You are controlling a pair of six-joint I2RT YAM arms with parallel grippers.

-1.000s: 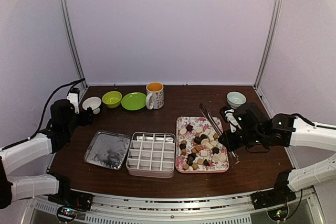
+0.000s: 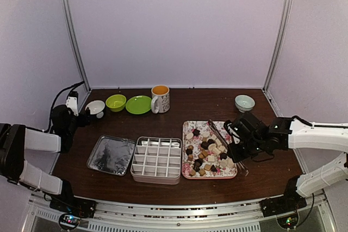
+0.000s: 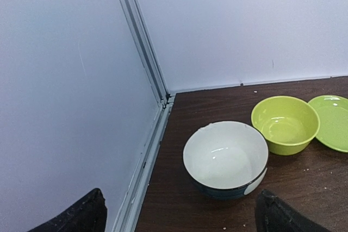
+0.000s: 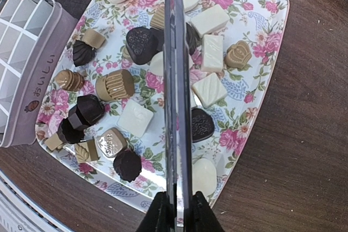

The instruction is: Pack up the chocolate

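Assorted chocolates, dark, white and brown, lie on a floral tray (image 2: 190, 172) right of a compartment box (image 2: 156, 175), whose cells look empty; a metal tray (image 2: 110, 156) is at its left. My right gripper (image 2: 234, 150) is shut on metal tongs (image 4: 179, 80), which hang lengthwise over the chocolates; whether their tips touch any is unclear. My left gripper stands open at the left side, facing a white bowl (image 3: 225, 156), with nothing between its fingers.
A green bowl (image 2: 116, 101), green plate (image 2: 138, 105) and mug (image 2: 160, 101) stand at the back; a pale bowl (image 2: 244, 102) is at the back right. Bare table lies at the back middle.
The right arm and tongs have moved a little down toward the tray. The left arm has drawn slightly leftward, its elbow changing position.
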